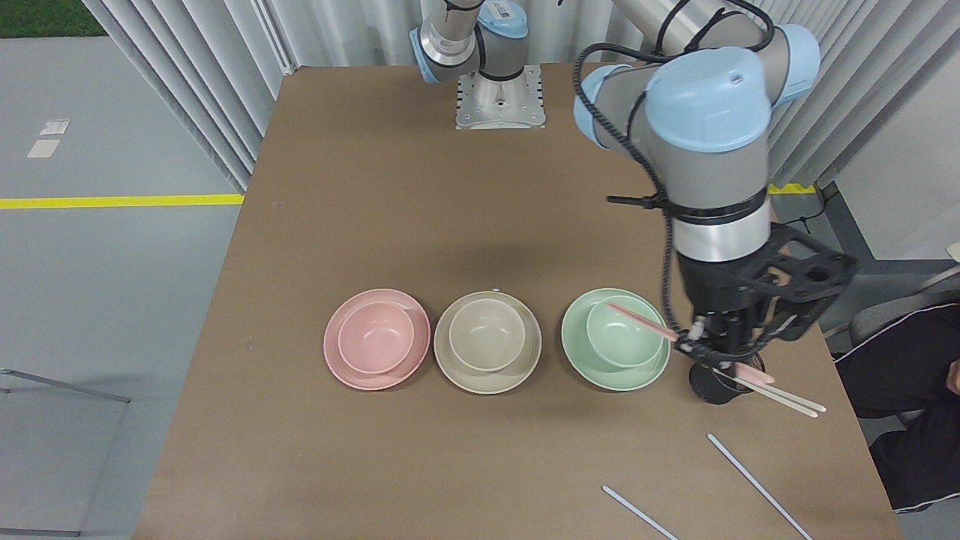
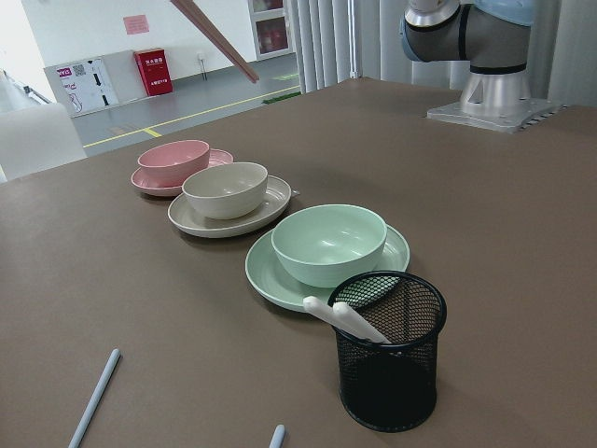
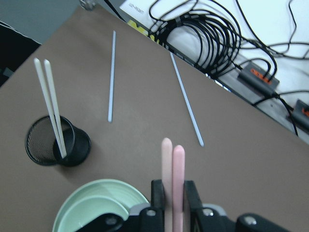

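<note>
My gripper [image 1: 715, 346] hangs high at the right of the table, above the green plate's right side and the pen holder; in the wrist view it [image 3: 173, 193] is shut on two pink chopsticks [image 3: 177, 164] side by side. A black mesh pen holder [image 2: 387, 392] stands beside the green bowl [image 2: 326, 245] and plate [image 1: 594, 364], holding two white chopsticks [image 3: 50, 96]. Two loose pale sticks [image 1: 756, 481] lie on the table near the front.
A cream bowl and plate [image 1: 486, 360] and a pink bowl and plate [image 1: 378, 342] sit to the left. My own arm [image 1: 499, 99] stands at the back. Coiled cables [image 3: 203, 38] lie past the table edge. A seated person is at the right.
</note>
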